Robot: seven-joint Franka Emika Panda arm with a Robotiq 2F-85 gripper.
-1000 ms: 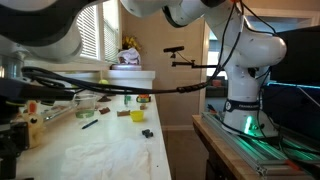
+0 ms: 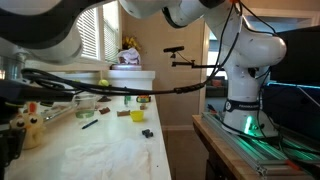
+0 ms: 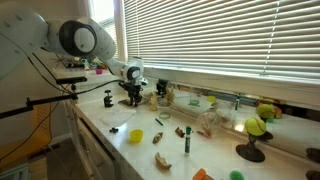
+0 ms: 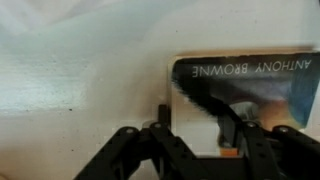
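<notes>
In the wrist view, a dark-covered book (image 4: 250, 85) printed "ANTHONY BROWNE" lies beneath my gripper. One fingertip is at the book's left edge, and the other stands over its pale cover area. The fingers are part closed with the book between them, though the contact itself is hard to make out. Exterior view 1 has the gripper (image 2: 10, 145) at the far left, largely cut off by the frame. From the other side it appears as a small dark shape (image 3: 133, 96) at the far end of the counter.
A white cloth (image 2: 105, 160) covers the near counter. Beyond it stand a yellow cup (image 2: 138, 116) and a small black item (image 2: 147, 133). Several small objects line the window side, including a dark stand (image 3: 252, 148). My black cable (image 2: 130, 91) hangs across the scene.
In exterior view 1 the arm and gripper at the left edge have come down slightly. The cup, cloth and other counter items have stayed put.
</notes>
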